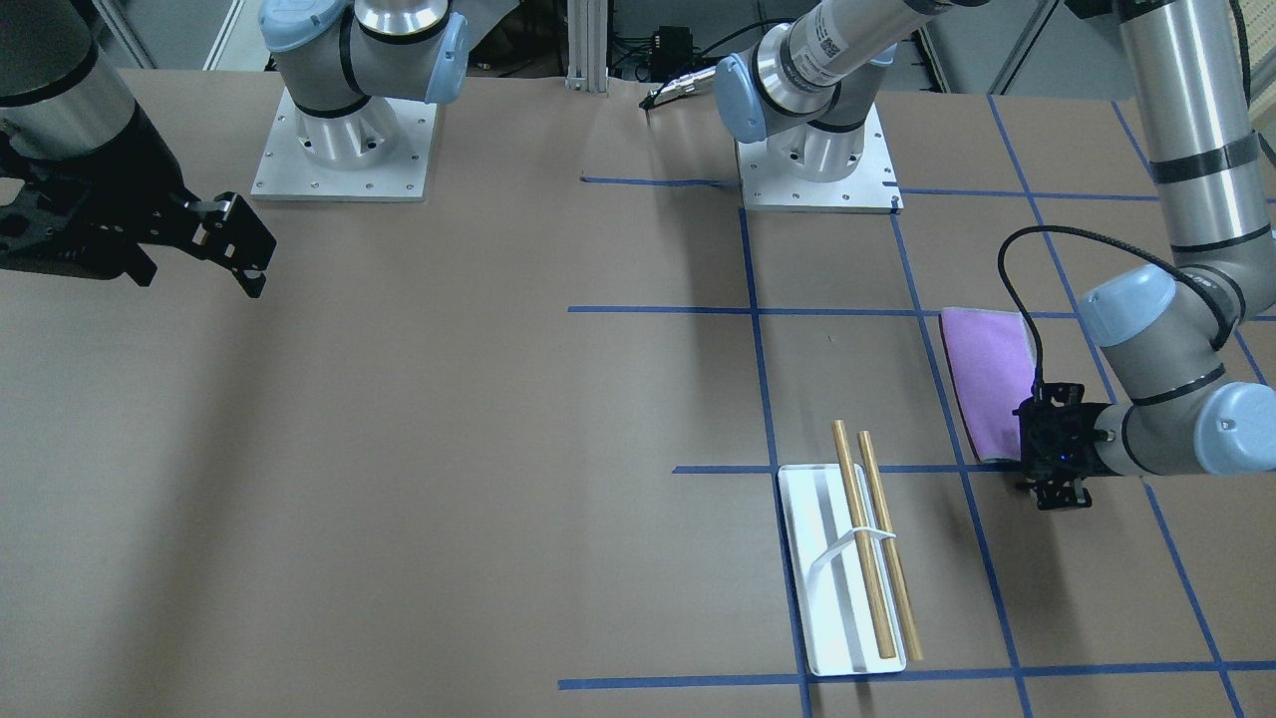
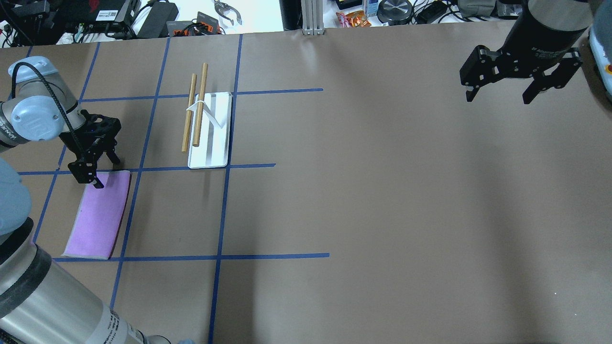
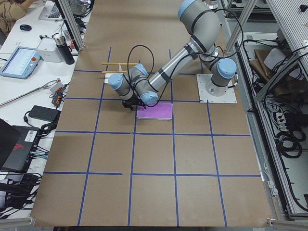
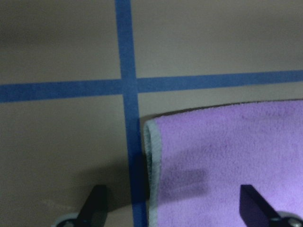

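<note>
A purple cloth [image 1: 983,377] lies flat on the blue-taped table, also seen in the top view [image 2: 97,218] and left view [image 3: 154,112]. My gripper [image 2: 108,172] hangs low over one short end of the cloth. In the wrist view, a grey-edged corner of the cloth [image 4: 218,156] lies between my two black fingertips, which stand apart with nothing held. The cloth looks flat on the table there, its edge beside a blue tape line.
A white tray [image 2: 216,149] with two wooden sticks [image 2: 199,120] lies beside the cloth. Other robot arms stand at the table's edges, including a black gripper [image 2: 519,69] in the top view. The middle of the table is clear.
</note>
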